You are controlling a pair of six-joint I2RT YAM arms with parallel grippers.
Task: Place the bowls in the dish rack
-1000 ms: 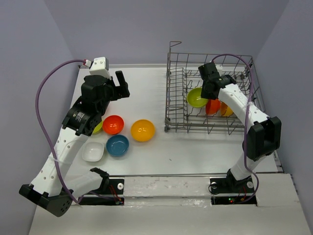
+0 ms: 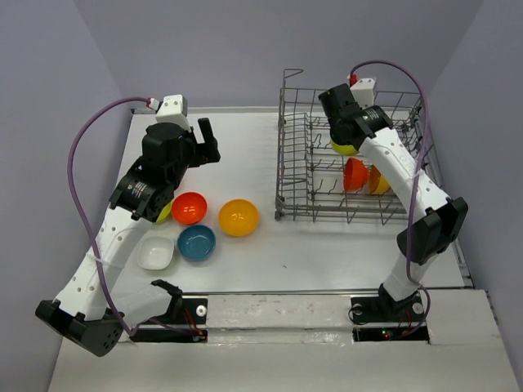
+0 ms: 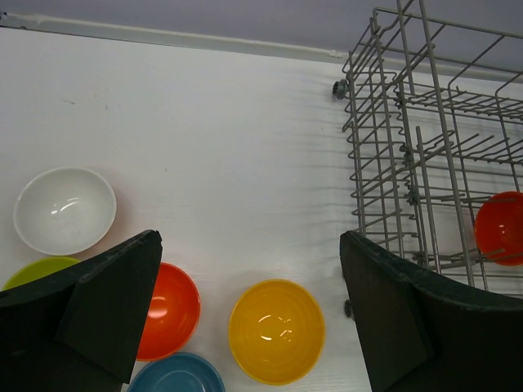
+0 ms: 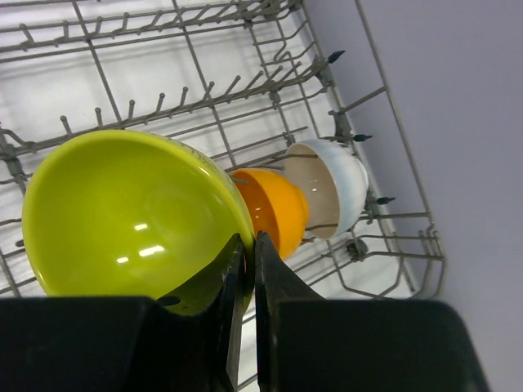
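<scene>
My right gripper is shut on the rim of a lime bowl [image 4: 122, 212], above the dish rack [image 2: 280, 163]; in the top view the arm mostly hides this bowl. In the rack stand a red bowl [image 2: 354, 174], a yellow bowl [image 4: 286, 212] and a white bowl [image 4: 343, 180]. My left gripper [image 2: 205, 140] hangs open and empty over the counter. Below it are a red bowl [image 2: 189, 207], yellow bowl [image 2: 239, 217], blue bowl [image 2: 196, 243], white bowl [image 3: 64, 210] and lime bowl [image 3: 37, 269].
A white square dish [image 2: 155, 253] lies at the front left. The counter is otherwise clear in front of the rack. Grey walls bound the back and both sides.
My right gripper has risen toward the back right, carrying the lime bowl with it from the middle of the rack. The left arm has shifted only slightly.
</scene>
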